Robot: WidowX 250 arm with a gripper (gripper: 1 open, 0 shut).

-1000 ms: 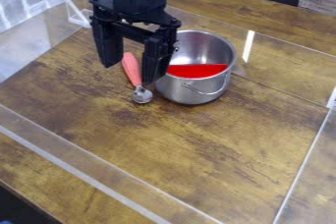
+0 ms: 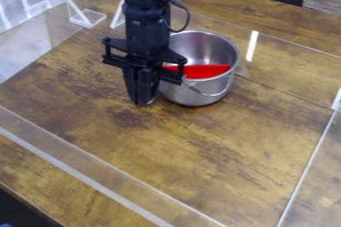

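Observation:
The black arm comes down from the top, and my gripper point(image 2: 139, 84) is low over the wooden table, just left of a steel pot point(image 2: 197, 89). Its fingertips point down; they are shut. Inside the pot is a red surface or object point(image 2: 205, 71). The gripper covers the spot beside the pot, so whatever lies under it is hidden.
The wooden table point(image 2: 200, 166) is clear in front and to the right. Clear panels border it, and a pale rack or rail point(image 2: 84, 18) stands at the back left.
The gripper has closed and narrowed in view, coming down beside the pot. The pink-handled utensil seen a second ago left of the pot is now hidden behind the gripper.

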